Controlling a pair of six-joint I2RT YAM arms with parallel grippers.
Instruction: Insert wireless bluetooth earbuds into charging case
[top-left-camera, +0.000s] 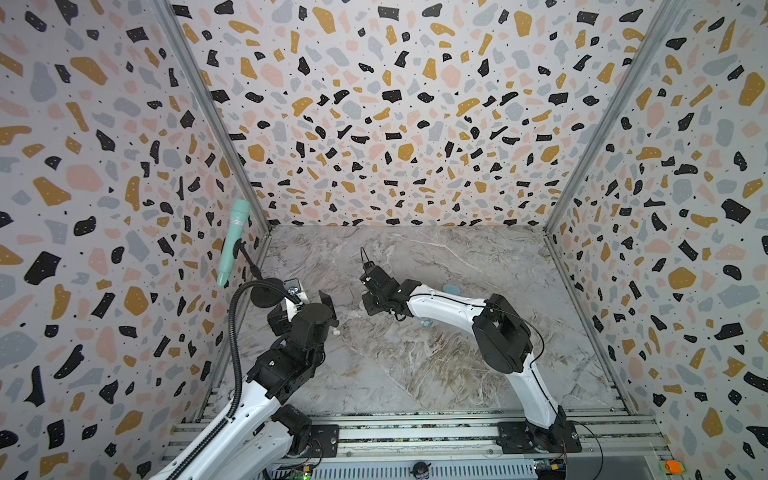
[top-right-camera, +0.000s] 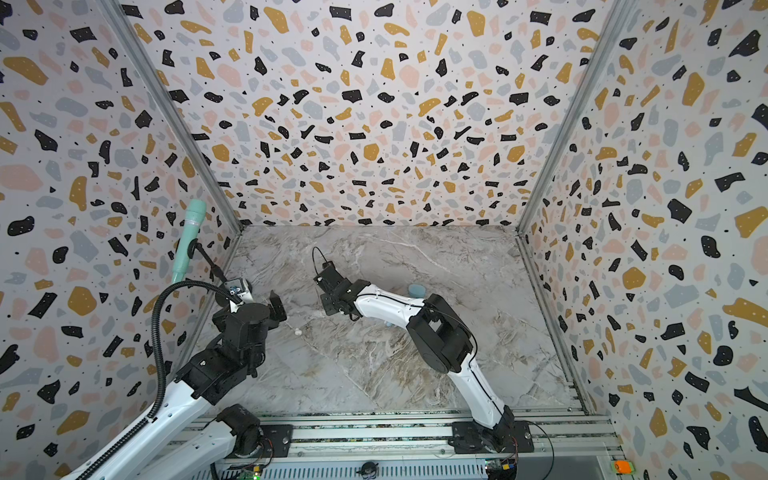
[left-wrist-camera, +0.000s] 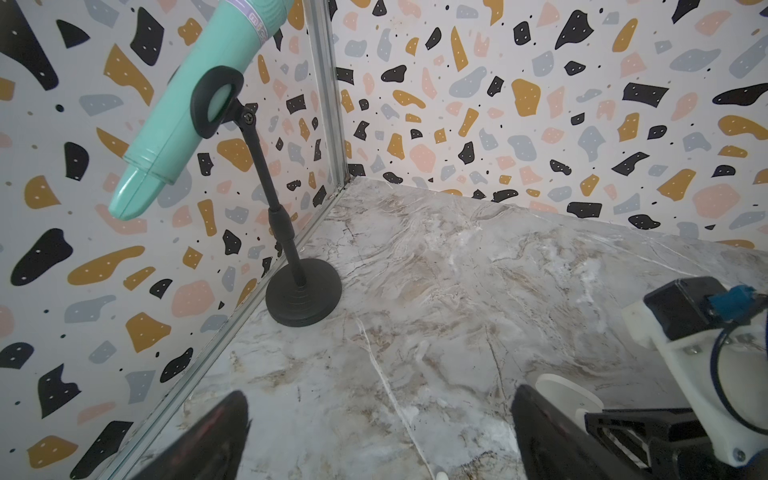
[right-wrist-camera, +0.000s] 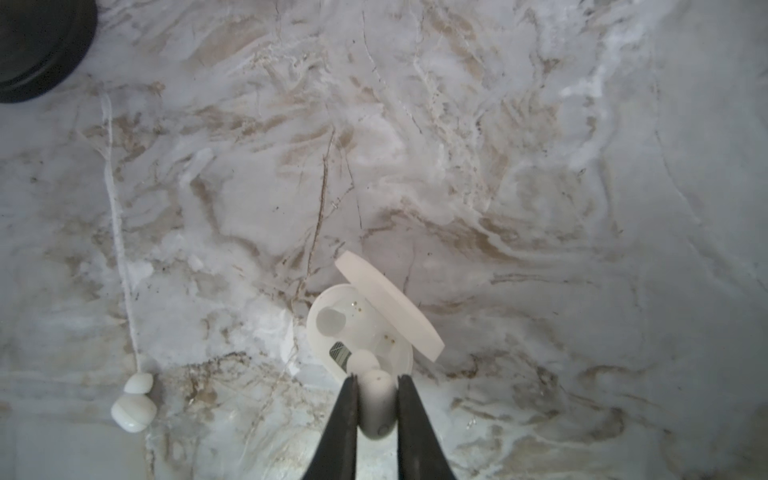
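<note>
The white charging case (right-wrist-camera: 328, 352) lies open on the marble table, its lid (right-wrist-camera: 390, 304) tilted to its right in the right wrist view. My right gripper is shut on a white earbud, held over the case's lower part; whether it is seated cannot be told. Two small white pieces (right-wrist-camera: 134, 409) lie left of the case. My left gripper stands open at the left of the table, with nothing between its fingers.
A mint tube on a black stand (left-wrist-camera: 304, 292) stands by the left wall. A light blue object (top-right-camera: 416, 291) lies behind the right arm. The back of the table is clear.
</note>
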